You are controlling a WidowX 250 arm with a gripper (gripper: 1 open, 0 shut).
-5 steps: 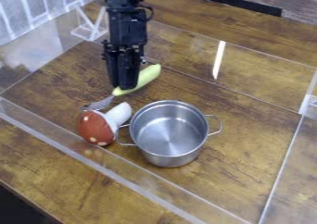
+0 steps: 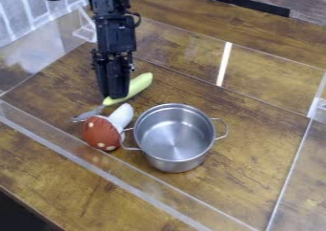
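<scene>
The black gripper point(image 2: 112, 87) hangs over the wooden surface, left of a pale green elongated object point(image 2: 132, 88) that has a grey utensil end at its lower left. Whether its fingers are apart is hard to make out. Below it lies a mushroom-like toy with a red cap point(image 2: 101, 133) and white stem point(image 2: 120, 115), beside a steel pot point(image 2: 173, 136) with two side handles.
Clear plastic walls point(image 2: 30, 126) border the work area. The wooden surface point(image 2: 254, 92) to the right of and behind the pot is largely free.
The gripper has shifted left, and the pale green object has moved left with it. The pot and red-capped toy look unmoved.
</scene>
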